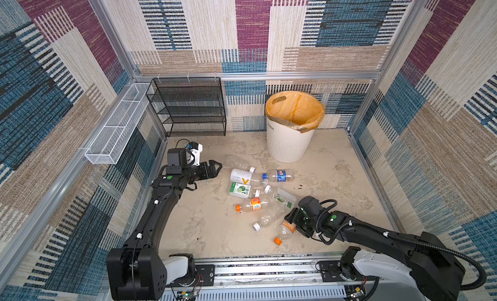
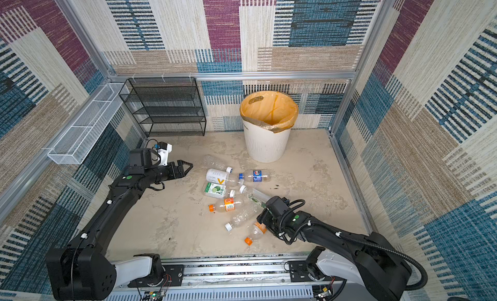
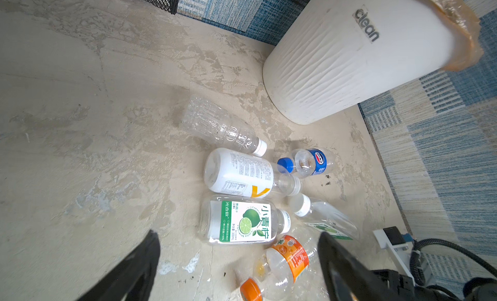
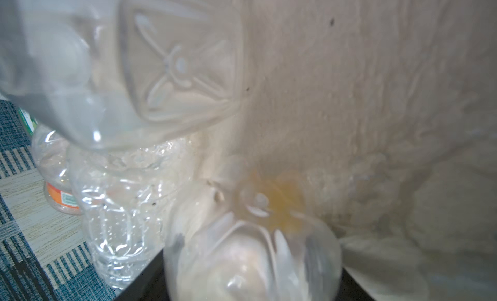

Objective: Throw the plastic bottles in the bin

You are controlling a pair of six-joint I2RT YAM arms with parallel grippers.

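Observation:
Several plastic bottles lie on their sides mid-table, among them a blue-capped bottle (image 1: pixel 281 175), a green-labelled bottle (image 3: pixel 246 220), a white-labelled bottle (image 3: pixel 243 174) and a clear bottle (image 3: pixel 222 126). The white bin (image 1: pixel 287 140) stands upright behind them. My left gripper (image 1: pixel 219 169) hovers left of the bottles, open and empty. Low at the front, my right gripper (image 1: pixel 293 218) has its fingers on both sides of an orange-capped bottle (image 4: pixel 253 249), at the base end. Whether the fingers press on it cannot be made out.
A black wire rack (image 1: pixel 189 112) stands at the back left, and a white mesh basket (image 1: pixel 119 124) hangs on the left wall. Beside the right gripper lie a clear ribbed bottle (image 4: pixel 124 218) and a square-based bottle (image 4: pixel 181 67). Open table surrounds the bottles left and right.

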